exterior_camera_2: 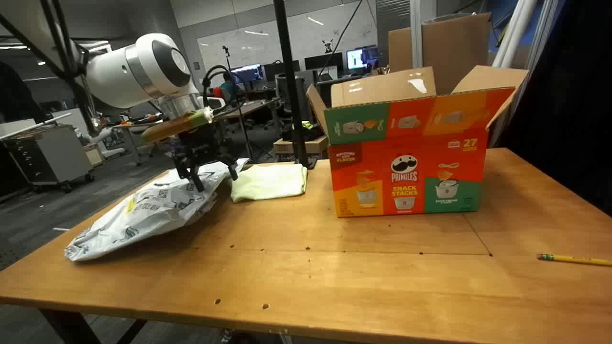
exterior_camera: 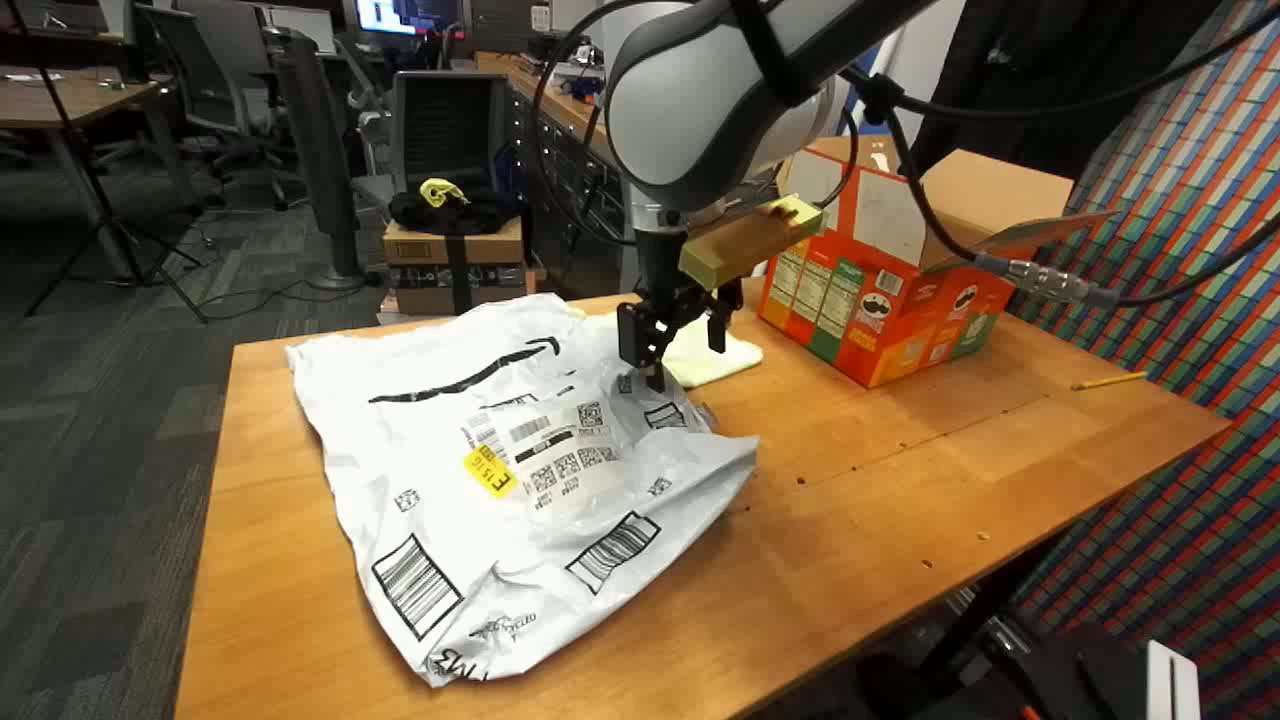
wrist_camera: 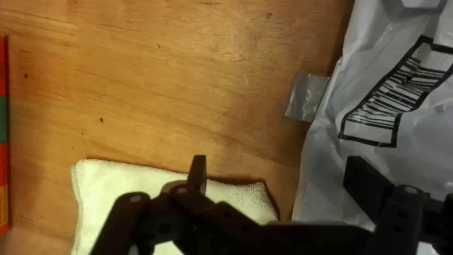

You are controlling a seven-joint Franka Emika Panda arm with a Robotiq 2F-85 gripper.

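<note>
My gripper is open, its two fingers well apart and nothing held between them. In the wrist view one finger [wrist_camera: 197, 172] shows over a pale yellow cloth [wrist_camera: 123, 182], the other over the edge of a white plastic mailer bag [wrist_camera: 327, 187]. The second exterior view has the gripper [exterior_camera_2: 216, 180] low at the bag's far-right end, left of the cloth [exterior_camera_2: 269, 182]. Printed with barcodes and a yellow label, the puffy bag [exterior_camera: 480, 540] lies flat across the table's left half. Whether a fingertip touches the bag cannot be told.
An open-topped red Pringles carton [exterior_camera_2: 404, 166] stands on the table [exterior_camera_2: 344, 275], right of the cloth. Near the table's right end lies a yellow pencil [exterior_camera_2: 573, 260]. The wood in front of the carton is bare. A cable [exterior_camera: 1068, 282] hangs from the arm.
</note>
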